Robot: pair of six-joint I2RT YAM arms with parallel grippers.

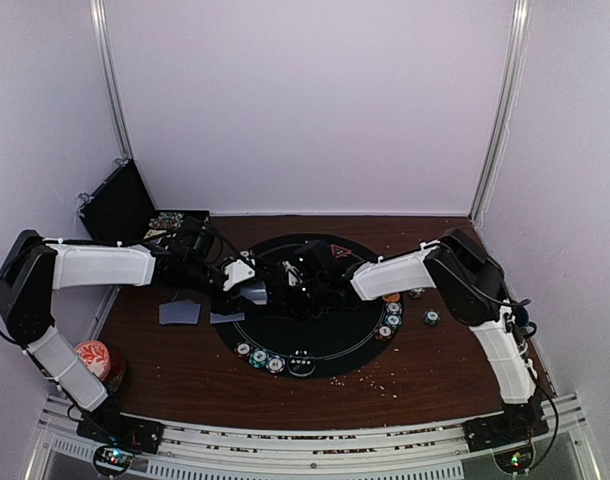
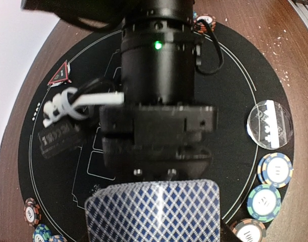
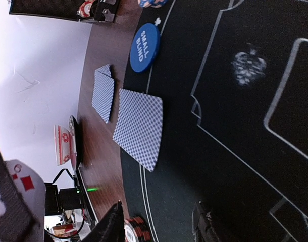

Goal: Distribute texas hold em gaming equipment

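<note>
A deck of blue-backed cards (image 2: 154,212) sits between the fingers of my left gripper (image 1: 243,290), above the left part of the black poker mat (image 1: 330,374). Red diamonds show on its rounded lower face (image 3: 28,181) in the right wrist view. My right gripper is open over the mat, its fingers apart with nothing between them, to the right of the deck. One face-down card lies at the mat's left edge; two other face-down cards (image 3: 103,93) lie overlapping on the wood beyond.
Chips (image 2: 264,202) line the mat's near edge beside a clear dealer disc (image 2: 270,124). A blue small blind disc (image 3: 144,47) and a red-edged triangle (image 2: 60,73) lie on the mat. The open case (image 1: 120,205) stands back left. Wood at front right is clear apart from crumbs.
</note>
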